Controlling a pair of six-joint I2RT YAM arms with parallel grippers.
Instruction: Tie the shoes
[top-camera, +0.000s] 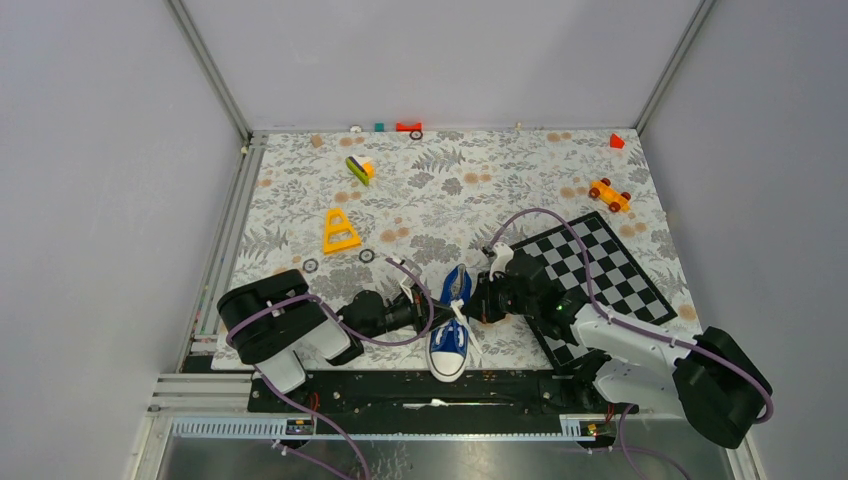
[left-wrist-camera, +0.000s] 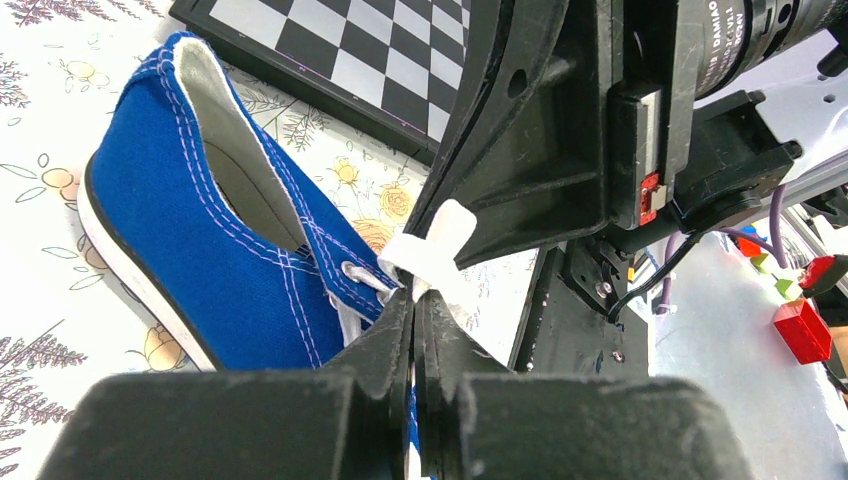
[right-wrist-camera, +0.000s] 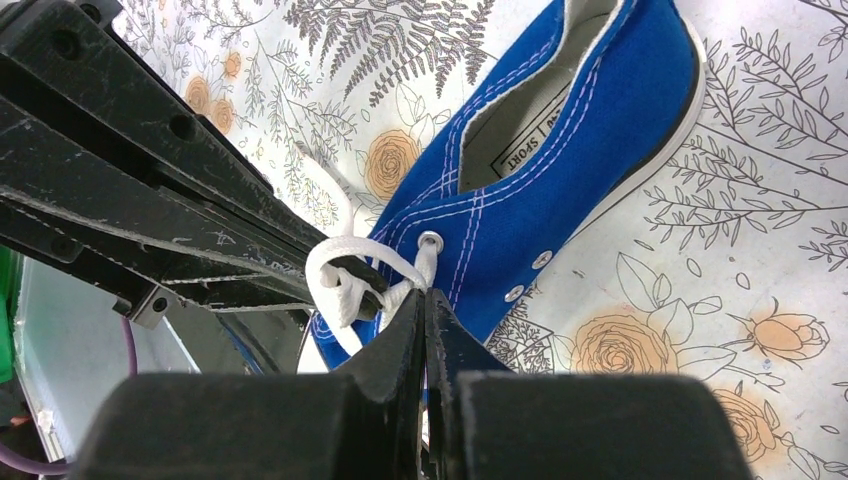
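The blue canvas shoe (top-camera: 447, 340) lies with its white toe cap towards the front edge of the table. Its white shoelace (left-wrist-camera: 425, 262) bunches above the eyelets, where both grippers meet. From the left comes my left gripper, shut with lace at its tips. A loop of the shoelace (right-wrist-camera: 335, 255) curls over that gripper's fingers in the right wrist view. My right gripper is shut at the tongue's side, the lace running into its fingertips. In the top view a loose lace end (top-camera: 473, 340) trails down the shoe's right side.
Beyond the right arm lies a black-and-white checkered board (top-camera: 612, 265), partly covered by it. A yellow triangular frame (top-camera: 340, 232) and a yellow toy car (top-camera: 609, 196) sit farther back. The back middle of the table is clear.
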